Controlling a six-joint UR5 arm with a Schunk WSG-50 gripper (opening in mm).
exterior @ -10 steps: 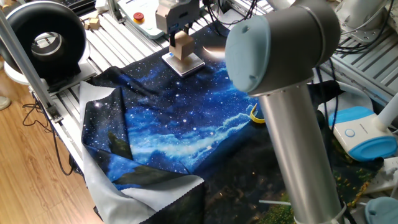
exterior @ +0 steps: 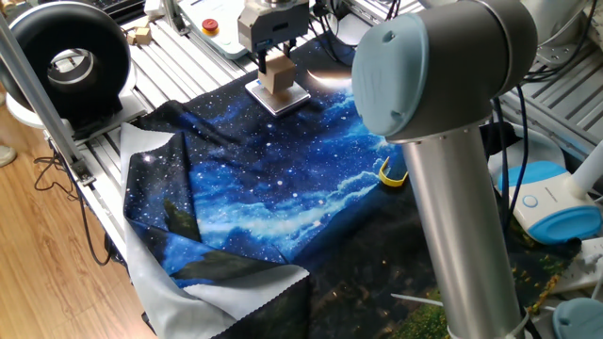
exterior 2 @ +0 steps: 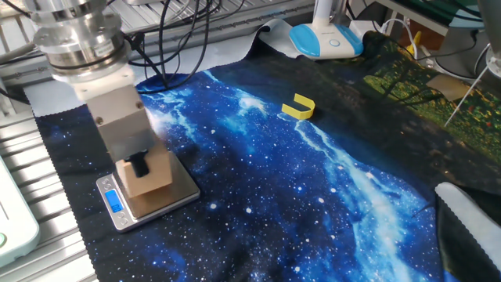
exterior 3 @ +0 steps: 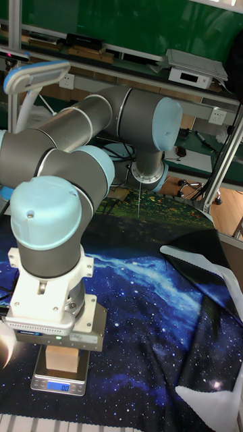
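A small wooden block (exterior: 278, 75) is between the dark fingers of my gripper (exterior: 275, 64), which is shut on it. Directly beneath is a flat silver scale (exterior: 294, 98), so the block is over its plate. In exterior view 2 one black finger (exterior 2: 138, 163) lies against the block's near face, and the block (exterior 2: 149, 182) looks slightly blurred. How much gap there is between its underside and the plate is hard to tell. The scale's blue display (exterior 3: 59, 386) seems to read 0.0 in exterior view 3.
A star-patterned cloth (exterior: 254, 179) covers the table, its near-left corner folded over. On it lies a yellow U-shaped piece (exterior 2: 299, 107). A blue-and-white device (exterior 2: 326, 41) stands behind. Small wooden blocks (exterior: 139, 36) sit on the slatted frame beside the black ring (exterior: 71, 66).
Block and gripper have come down toward the scale over the last second. Compared with a second ago, both are slightly lower. The scale and the cloth have stayed put.
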